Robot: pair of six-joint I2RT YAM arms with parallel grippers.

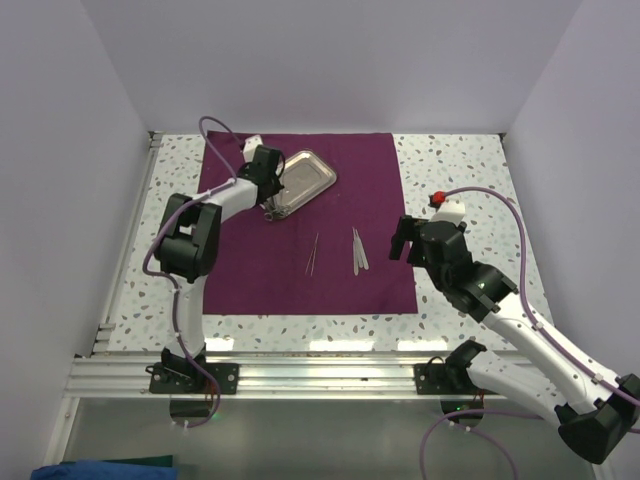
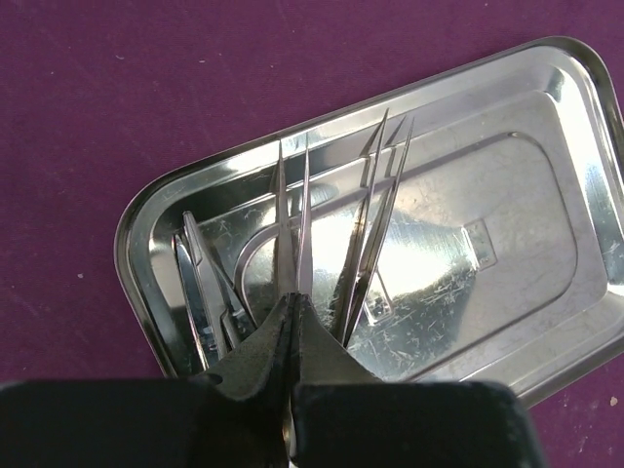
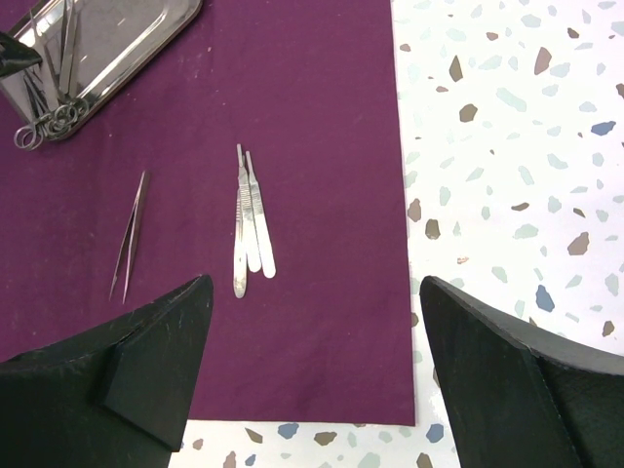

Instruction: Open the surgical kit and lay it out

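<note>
A steel tray [image 1: 309, 185] [image 2: 507, 273] lies on the purple cloth, holding several scissor-like instruments and pointed tools [image 2: 375, 234] at its left end. My left gripper [image 1: 271, 192] is over that end, shut, its tips at the instruments; whether anything thin is between them is unclear. Scalpel handles [image 1: 360, 255] [image 3: 255, 214] lie side by side right of centre, with tweezers [image 1: 312, 255] [image 3: 134, 224] to their left. My right gripper [image 1: 408, 235] hangs open over the right side, nothing between its fingers.
The purple cloth [image 1: 260, 285] has bare room at the front and upper right. The speckled table [image 1: 470, 160] borders it, with grey walls beyond.
</note>
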